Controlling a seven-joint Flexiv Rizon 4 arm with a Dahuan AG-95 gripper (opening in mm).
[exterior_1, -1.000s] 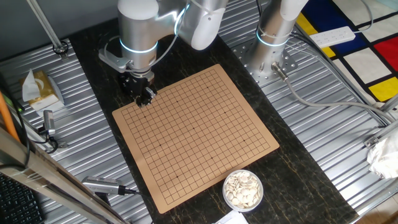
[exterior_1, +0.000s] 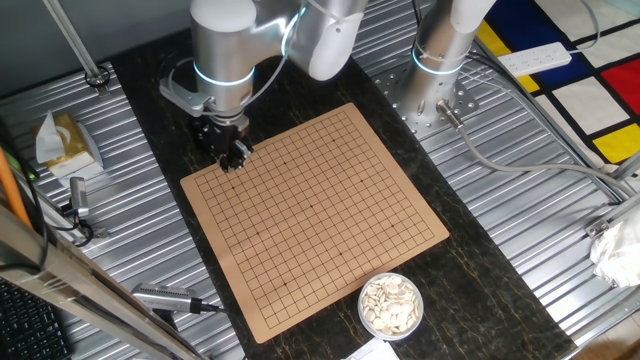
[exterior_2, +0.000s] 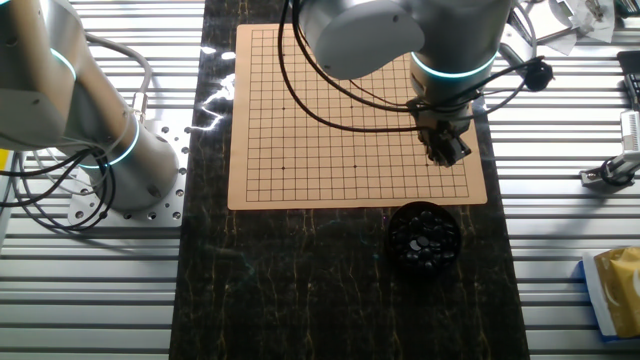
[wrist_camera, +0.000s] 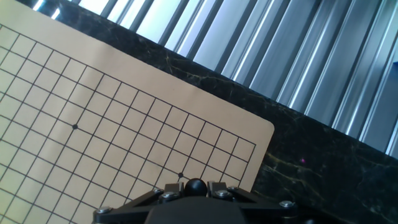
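A tan board with a black grid (exterior_1: 315, 215) lies on the dark table, and no stones show on its visible part. Above its corner nearest the tissue box hangs my gripper (exterior_1: 235, 156), pointing down. In the wrist view a glossy round black stone (wrist_camera: 196, 187) sits between the fingertips, which are shut on it. From the other side, the gripper (exterior_2: 447, 150) shows over the same corner region, too dark there to make out the stone. A black bowl of black stones (exterior_2: 422, 238) stands just off the board's edge.
A clear bowl of white stones (exterior_1: 391, 306) stands beside the opposite board edge. A tissue box (exterior_1: 70, 148) and a small camera-like device (exterior_1: 165, 297) sit on the ribbed metal surface. The dark table (exterior_2: 290, 290) beyond the black bowl is bare.
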